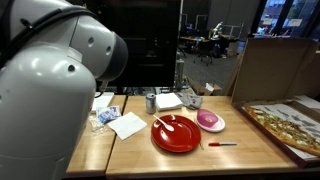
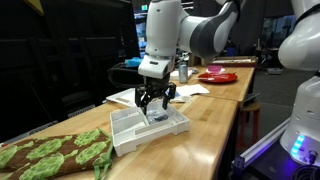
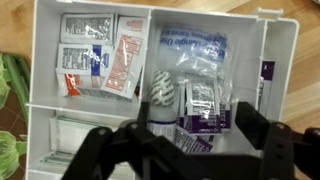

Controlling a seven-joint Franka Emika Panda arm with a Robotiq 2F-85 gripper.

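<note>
In the wrist view my gripper is inside the outline of a white divided box, its dark fingers apart. Below and between them lie a white rolled item and a clear packet with a dark printed label. Neither is visibly pinched. Exterior view 2 shows the gripper pointing down over the white box. The arm fills the left of exterior view 1, where the gripper does not show.
Small packets fill the box's upper left compartment. A patterned green and brown cloth lies beside the box. Farther along the table are a red plate, a can, a red-capped marker and a pizza box.
</note>
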